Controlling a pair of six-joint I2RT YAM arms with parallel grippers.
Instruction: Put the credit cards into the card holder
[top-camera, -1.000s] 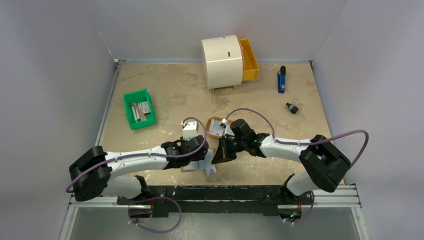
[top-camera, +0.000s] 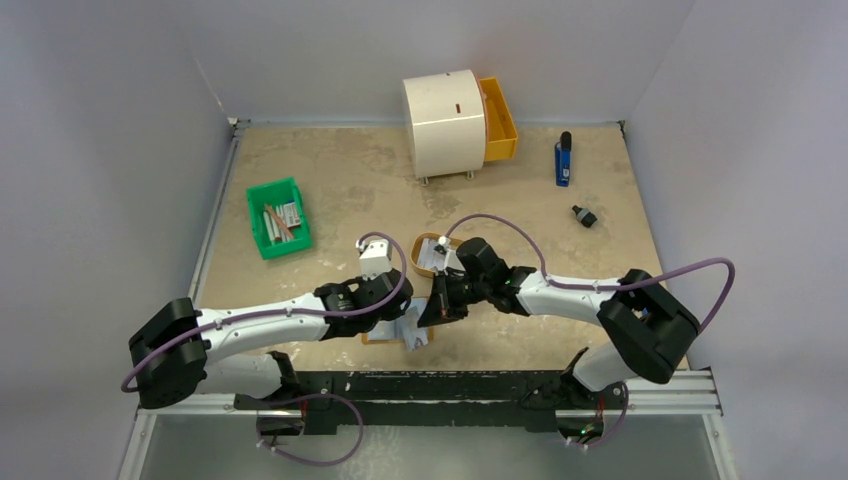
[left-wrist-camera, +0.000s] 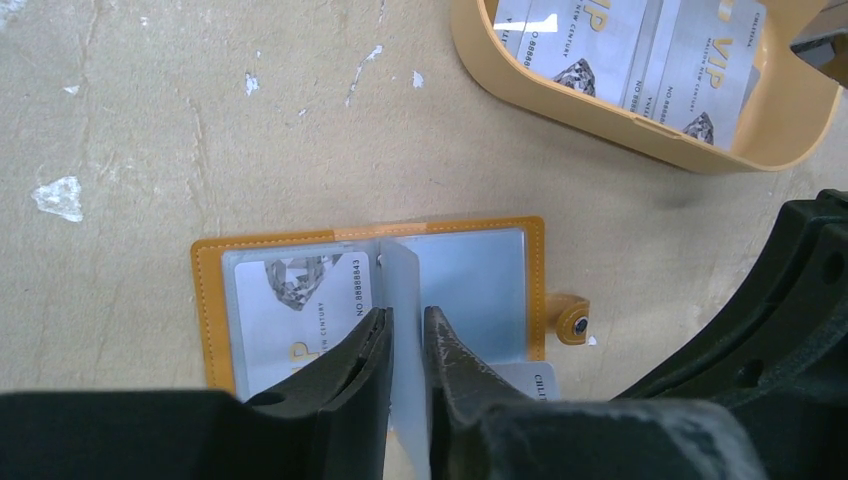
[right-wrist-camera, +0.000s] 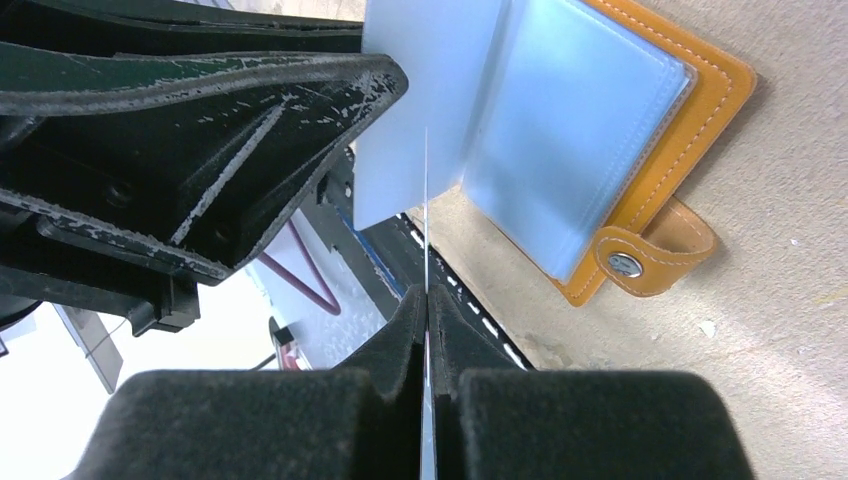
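Note:
The open orange card holder (left-wrist-camera: 213, 300) lies at the front centre of the table, a VIP card (left-wrist-camera: 290, 310) in its left side and pale sleeves on the right. My left gripper is over it, fingertips close around a raised translucent sleeve (left-wrist-camera: 405, 280); whether they clamp it is unclear. My right gripper is shut just beside the holder, tips pointing at the raised sleeve, with a thin card held edge-on between them. A tan tray (left-wrist-camera: 620, 125) holding several VIP cards sits behind the holder.
A green bin (top-camera: 255, 225) stands at left, a white drum (top-camera: 443, 125) with a yellow tray at the back. A blue tool (top-camera: 563, 165) and a small dark object (top-camera: 584, 217) lie at right. The table's front edge is close below the grippers.
Over the last second both arms have shifted slightly left in the top view.

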